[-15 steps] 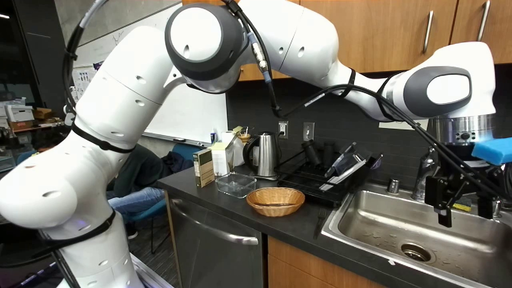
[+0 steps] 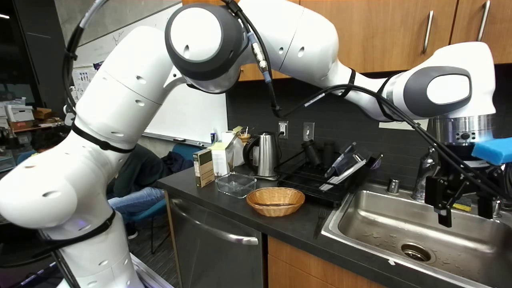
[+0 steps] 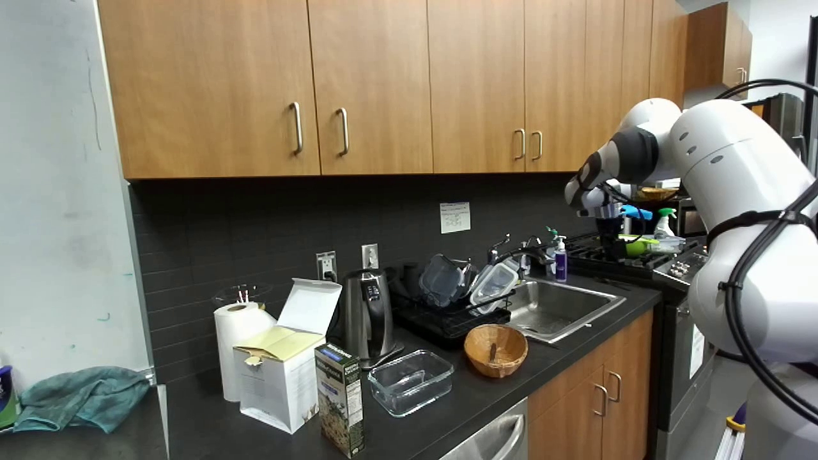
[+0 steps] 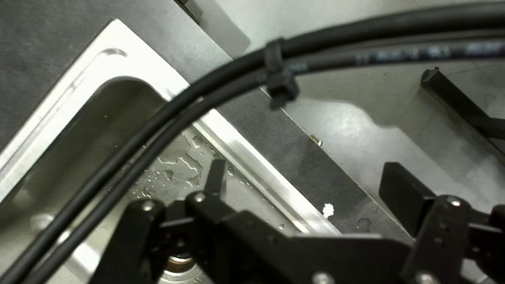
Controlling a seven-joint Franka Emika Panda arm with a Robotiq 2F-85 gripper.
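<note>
My gripper [image 2: 466,216] hangs over the steel sink [image 2: 374,256] in exterior view 1, its two black fingers wide apart and nothing between them. In the wrist view the gripper is open too, with one finger over the wet basin and the other over the floor side of the counter edge. A wicker basket [image 2: 276,201] rests on the dark counter left of the sink. Something dark lies inside it, too small to make out. Beside the basket sits a clear glass container [image 3: 411,383]. A dark fork [image 2: 320,221] lies between basket and sink.
Behind the basket stands a black dish rack [image 2: 307,175] with dishes, next to a steel kettle [image 2: 267,156]. A tan box [image 3: 339,398] and a white carton [image 3: 277,379] stand at the counter's far left. Black cables [image 4: 189,101] cross the wrist view.
</note>
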